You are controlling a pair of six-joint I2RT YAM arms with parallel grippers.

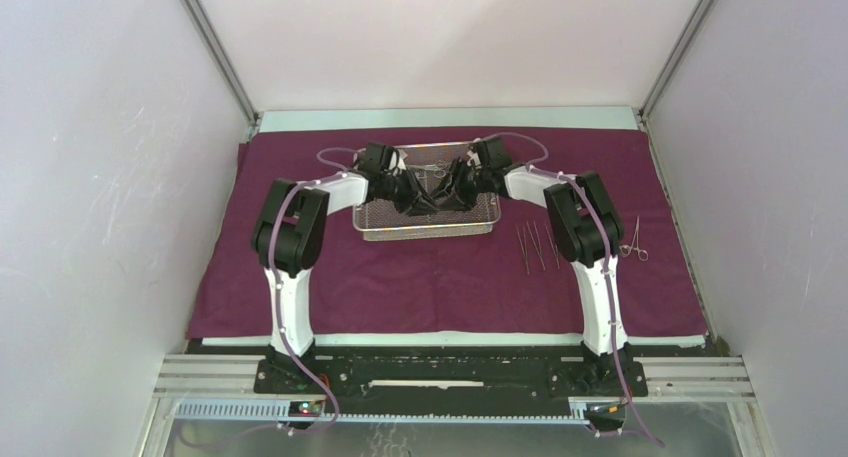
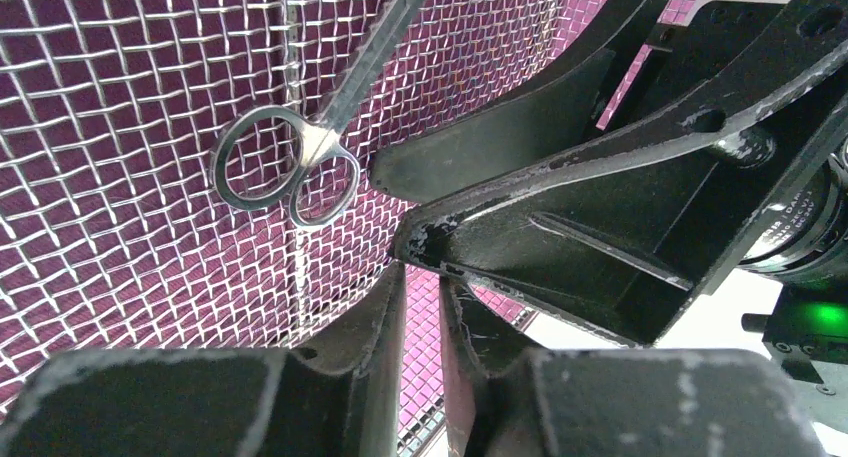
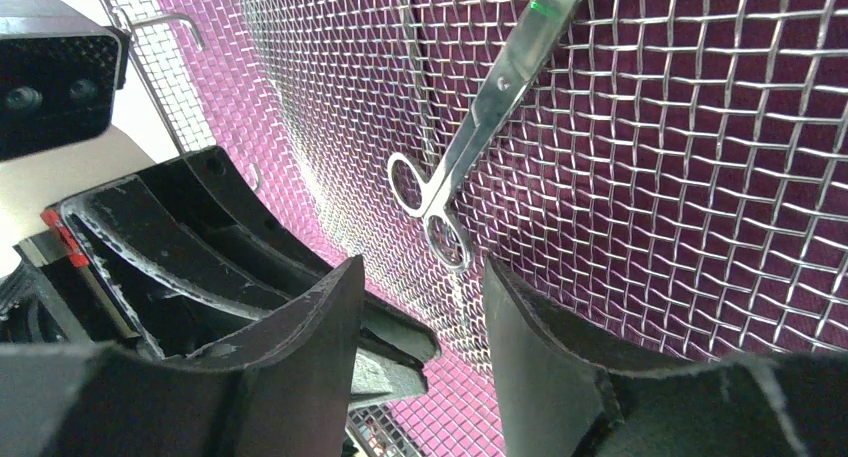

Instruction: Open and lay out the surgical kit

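My two grippers face each other over the wire mesh basket (image 1: pixel 430 229) in the top view. The left gripper has its fingers close together with a narrow gap; mesh and cloth show through it, and I cannot make out anything held. Scissors (image 2: pixel 318 145) lie on the mesh beyond its tips, ring handles nearest. My right gripper is open, its tips short of the ring handles of scissors (image 3: pixel 435 192) on the mesh, with nothing held. Its black fingers (image 2: pixel 500 147) cross close in front of the left gripper's tips.
On the maroon cloth (image 1: pixel 400 287), several thin instruments (image 1: pixel 532 247) lie right of the basket. Scissor-like instruments (image 1: pixel 636 247) lie farther right, partly behind the right arm. The cloth's left and front middle are clear.
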